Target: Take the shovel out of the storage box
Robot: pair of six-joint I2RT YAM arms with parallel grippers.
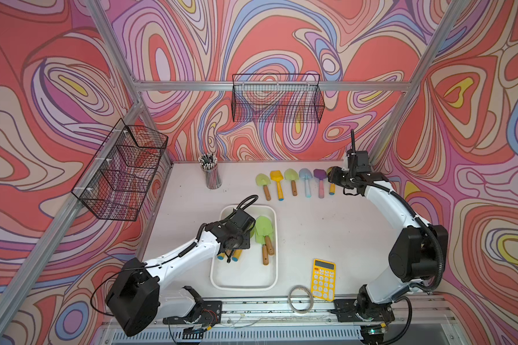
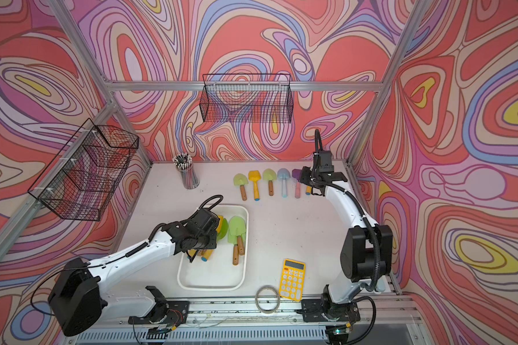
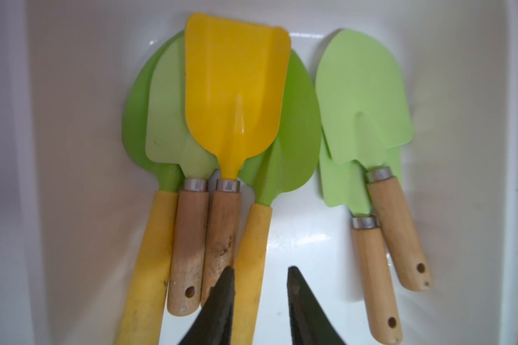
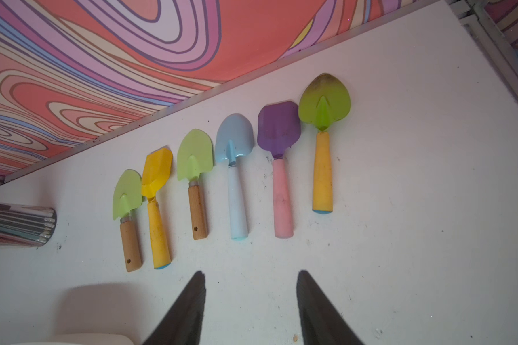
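Observation:
A white storage box holds several shovels: a yellow one on green ones with yellow or wooden handles, and two pale green ones at the right. My left gripper hangs open above the box, over the handles, empty. Along the back of the table lies a row of shovels: pale green, yellow, light blue, purple, and olive with a yellow handle. My right gripper stands open above the table near this row's right end, nothing between its fingers.
A metal cup of sticks stands back left. An orange calculator and a tape ring lie at the front. The middle right of the table is clear. Wire baskets hang on the back and left rails.

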